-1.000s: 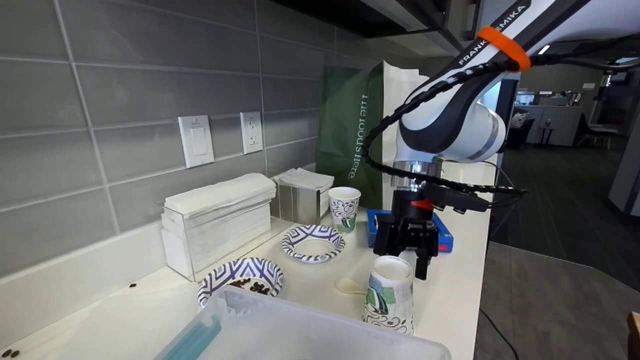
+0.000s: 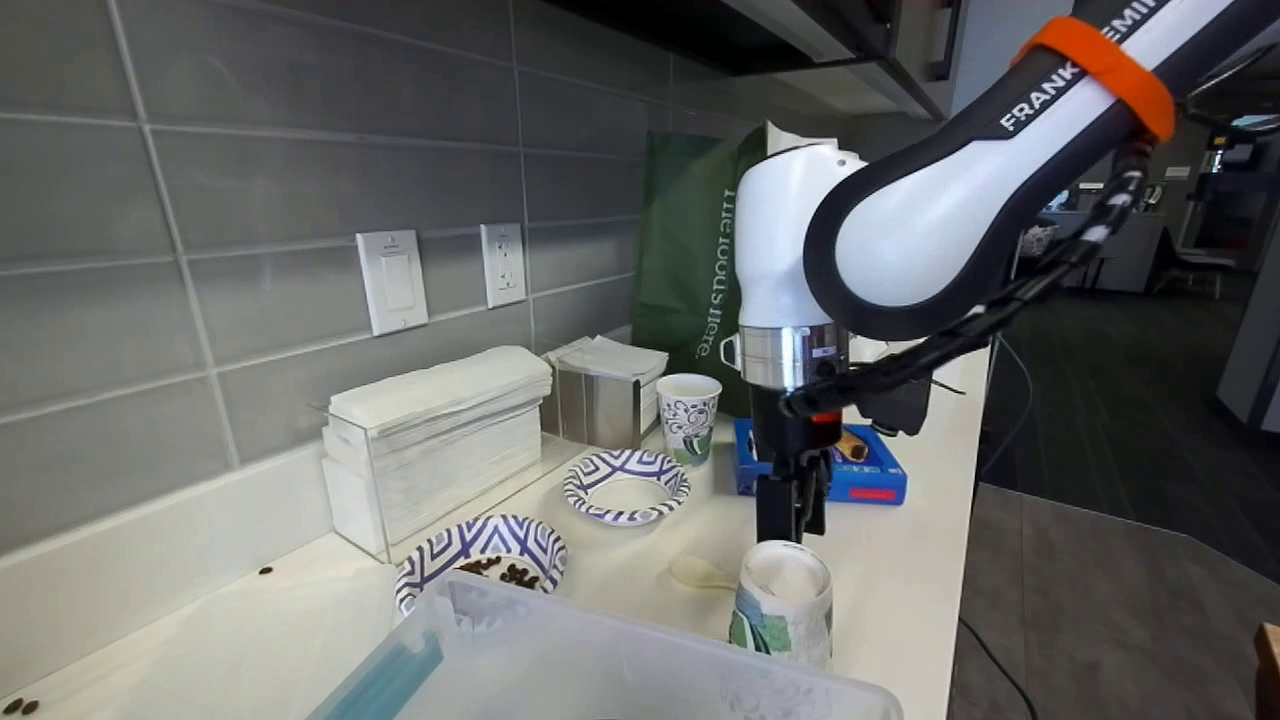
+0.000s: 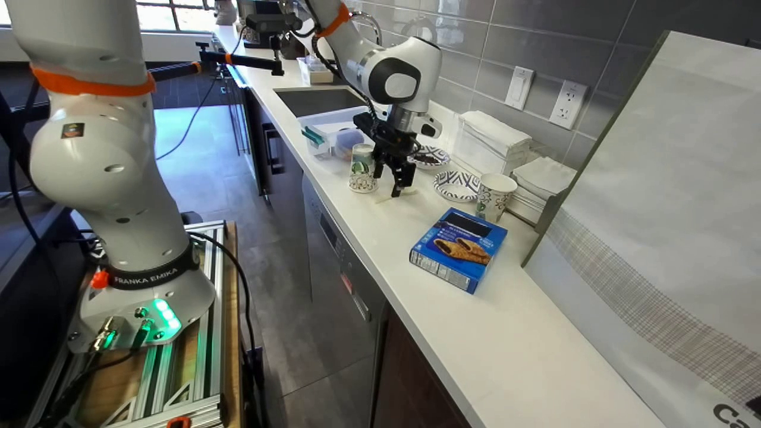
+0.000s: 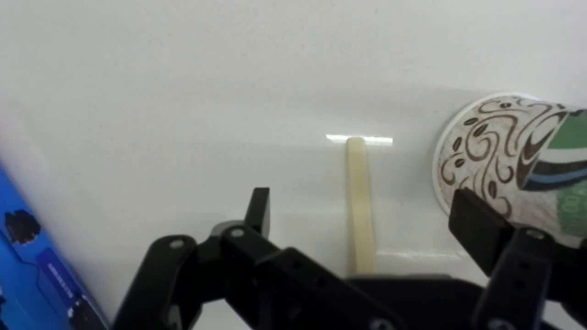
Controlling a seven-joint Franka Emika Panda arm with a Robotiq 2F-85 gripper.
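Observation:
On the white counter stands an upside-down patterned paper cup [image 2: 780, 606], also seen at the right of the wrist view as a cup [image 4: 490, 148]. A pale spoon [image 2: 699, 574] lies beside it; in the wrist view only its handle [image 4: 360, 203] shows, its lower part hidden behind the gripper body. My gripper is open above the counter, with the handle running between its fingers as seen from the wrist. The right finger [image 4: 479, 231] overlaps the cup in that view; whether they touch I cannot tell. From the other side, the gripper [image 3: 389, 182] hangs next to the cup [image 3: 362, 171].
Two patterned bowls [image 2: 626, 488] [image 2: 510, 538], one with dark beans, sit along the wall side near an upright paper cup [image 2: 689, 420]. A blue food box [image 3: 460, 248] lies farther along. A translucent bin [image 2: 600, 654] is close behind the inverted cup. Napkin holders [image 2: 438, 444] line the wall.
The arm has swung and the gripper has turned, coming lower and toward the wall side. The inverted cup has shifted slightly toward the bin and its printed side appears turned.

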